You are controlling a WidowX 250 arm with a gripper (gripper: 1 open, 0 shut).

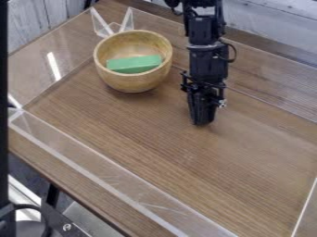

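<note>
My black gripper [202, 107] reaches down from the top of the view, its tip low at the tabletop right of a wooden bowl. Whether its fingers are apart or hold anything is too small and dark to tell. The pale wooden bowl [150, 43] stands upper left of centre, with a green block [133, 64] inside it.
The wooden table [148, 167] is clear across the front and right. A white angular object [115, 22] stands behind the bowl. Dark cables [37, 219] show at the lower left edge.
</note>
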